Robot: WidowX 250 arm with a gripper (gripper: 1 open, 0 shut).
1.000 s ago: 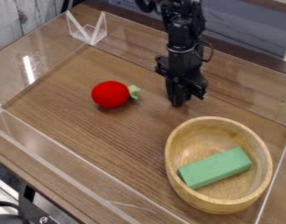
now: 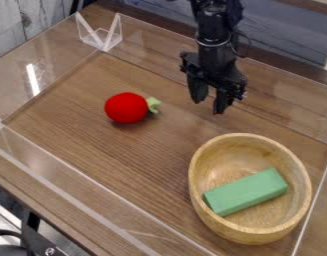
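My gripper point(image 2: 217, 88) hangs over the upper middle of the wooden table, dark and open, with nothing clearly between its fingers. Left of it and a little lower lies a red tomato-like object point(image 2: 127, 108) with a small green top. At the lower right a round cream bowl point(image 2: 210, 160) holds a green block point(image 2: 245, 192), tilted diagonally inside it.
A clear V-shaped stand point(image 2: 100, 30) sits at the upper left edge of the table point(image 2: 112, 180). The lower left and the upper right of the table are clear. Dark cables show at the bottom left corner.
My gripper has risen slightly, away from the table's middle toward the back. The red object, the bowl and the green block stay where they were.
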